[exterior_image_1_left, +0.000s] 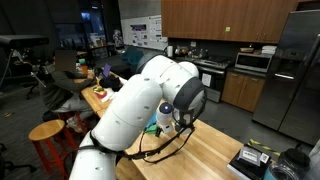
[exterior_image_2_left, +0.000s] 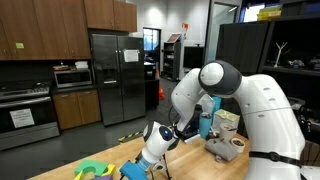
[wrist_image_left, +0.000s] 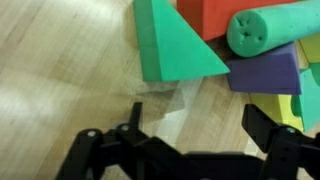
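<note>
In the wrist view my gripper is open, its dark fingers well apart with bare wood between them. Just beyond the fingertips lies a green triangular block (wrist_image_left: 170, 48), apart from both fingers. A red block (wrist_image_left: 214, 14) touches or nearly touches it from behind. To the right are a green cylinder (wrist_image_left: 274, 28), a purple block (wrist_image_left: 264, 72) and a yellow block (wrist_image_left: 274, 106), which the right finger partly covers. Exterior view 2 shows a green piece (exterior_image_2_left: 90, 167) on the table close to the hand; most blocks are hidden in exterior view 1.
Clear wooden tabletop (exterior_image_1_left: 205, 150) lies to the right of the arm in exterior view 1. Dark items (exterior_image_1_left: 250, 160) stand at its right edge. In exterior view 2 a grey object (exterior_image_2_left: 225, 148) and a blue container (exterior_image_2_left: 207, 126) sit behind the arm.
</note>
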